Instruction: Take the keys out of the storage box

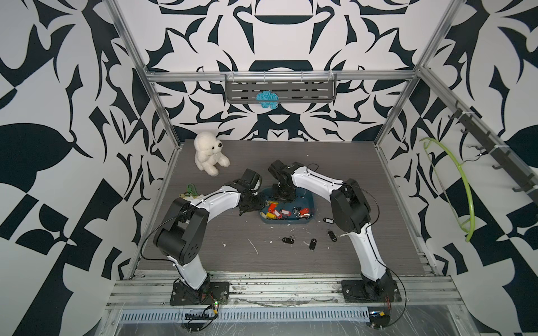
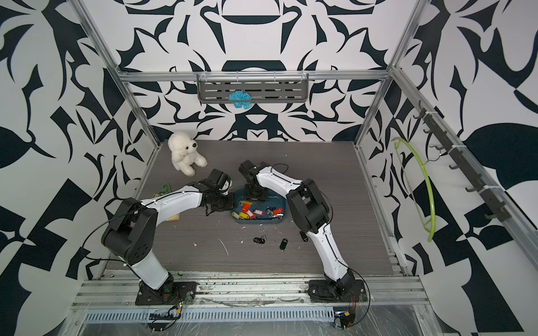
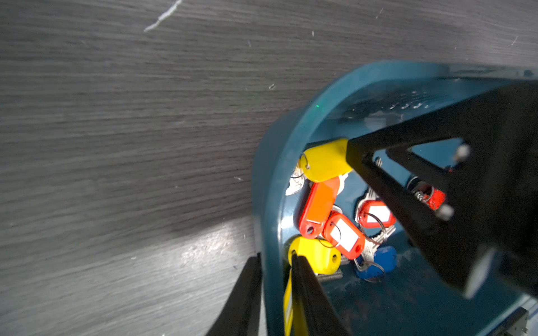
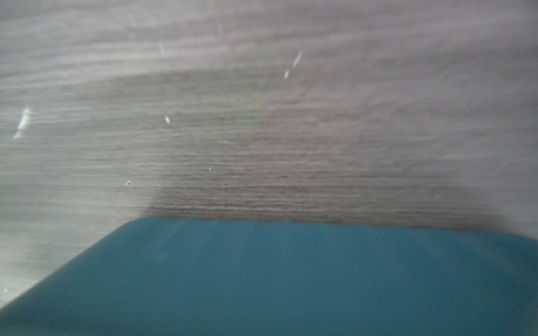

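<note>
The blue storage box (image 1: 303,202) stands mid-table, with keys on red, yellow and blue tags inside. In the left wrist view, the two fingers of my left gripper straddle the box's left rim and are shut on it. A yellow tag (image 3: 327,161), an orange-red tag (image 3: 319,208) and a blue tag (image 3: 381,262) lie near that wall. My right gripper (image 1: 284,193) hangs over the box's back left part, open, its black frame covering some keys. The right wrist view holds only blurred blue box wall (image 4: 313,274) and table.
Black key fobs lie on the table before the box. A white plush dog (image 1: 210,153) sits at the back left. The table's back right is clear.
</note>
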